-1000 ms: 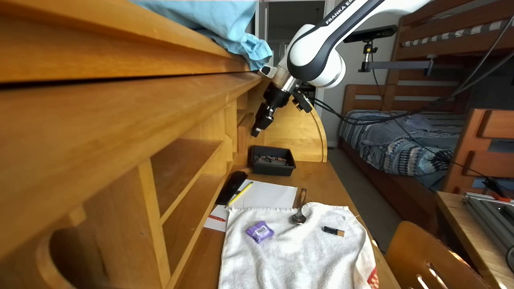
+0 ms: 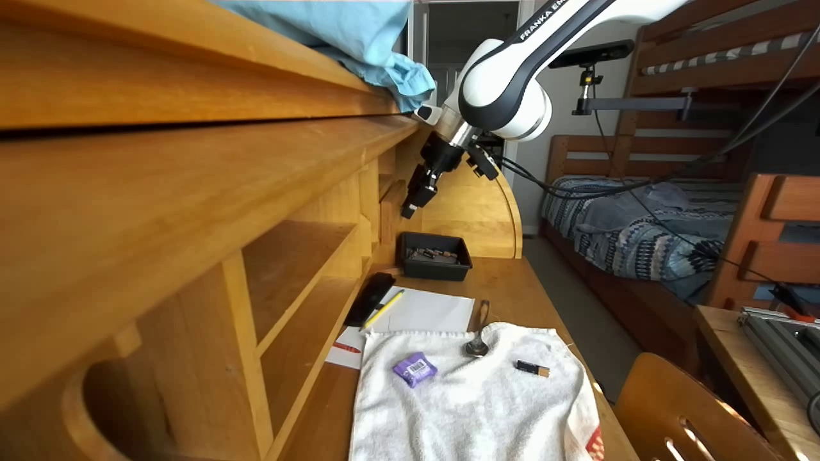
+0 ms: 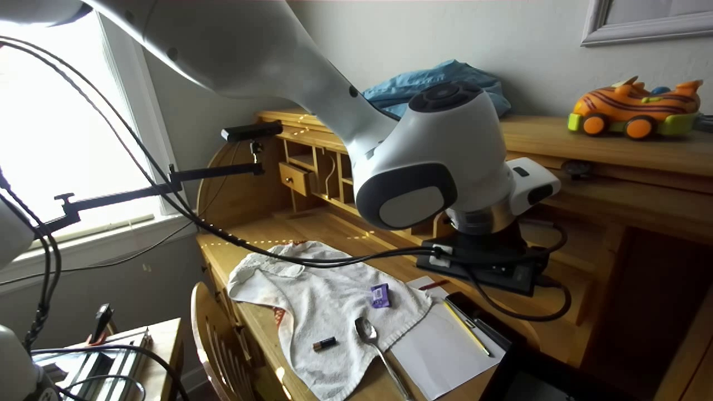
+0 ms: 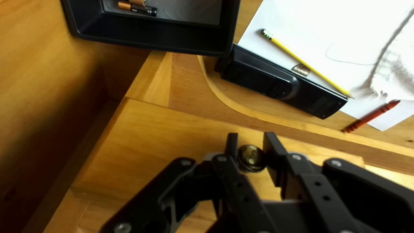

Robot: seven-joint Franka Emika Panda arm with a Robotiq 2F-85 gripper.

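Observation:
In the wrist view a round brass knob [image 4: 251,158] sits between the two fingertips of my gripper, which is shut on it. Behind the knob is the wooden drawer front [image 4: 167,136], part of the desk's shelf unit. From exterior view 1 my gripper [image 2: 409,210] points down and left at this drawer [image 2: 392,212]; the knob itself is too small to make out there. How far the drawer stands out from its slot I cannot tell. In exterior view 2 the arm hides the fingers and the drawer.
A black tray [image 2: 435,269] holding several batteries stands below the gripper, near the desk's end panel. A black remote-like object [image 4: 279,83], a yellow pencil [image 4: 306,62] and a red crayon [image 4: 371,116] lie nearby. A white towel [image 2: 461,407] bears a purple packet [image 2: 415,369], spoon [image 2: 476,346] and battery [image 2: 532,369].

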